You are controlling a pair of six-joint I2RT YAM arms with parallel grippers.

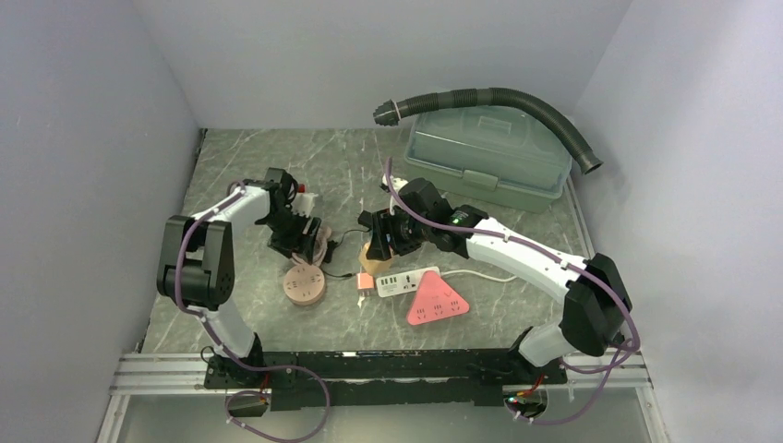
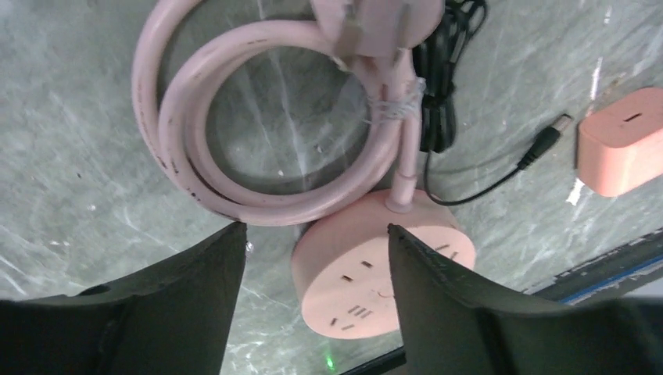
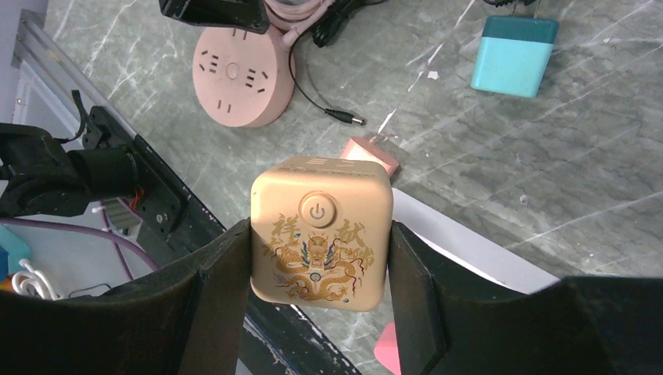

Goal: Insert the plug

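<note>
In the right wrist view a gold block with a dragon print [image 3: 320,269] sits squarely between the pads of my right gripper, which is shut on it; its far side is hidden. My left gripper is open and nothing is held. Below its fingers lie the round pink socket [image 2: 336,273] and its coiled pink cord [image 2: 184,148]. The cord's small round plug head [image 2: 422,19] shows blurred at the top edge. A white power strip [image 1: 397,283] and a pink triangular socket [image 1: 437,302] lie on the table right of centre.
A small pink cube adapter [image 1: 366,281] lies between the round socket and the strip. Beside the coil is a black cable with a barrel tip [image 2: 539,144]. A teal block [image 3: 512,58] lies farther back. The green toolbox [image 1: 489,152] fills the back right.
</note>
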